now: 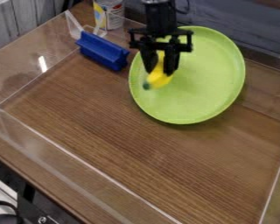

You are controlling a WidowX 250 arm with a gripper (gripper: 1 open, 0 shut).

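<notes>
My black gripper hangs over the left half of the green plate, near its upper part. A yellow object, blurred and banana-like, is below the fingers, within the plate's outline. Whether the fingers are closed on it or have let it go is too blurred to tell.
A blue object lies left of the plate, with a white can behind it at the top. The wooden table is bare in front and to the right. A wall runs along the back.
</notes>
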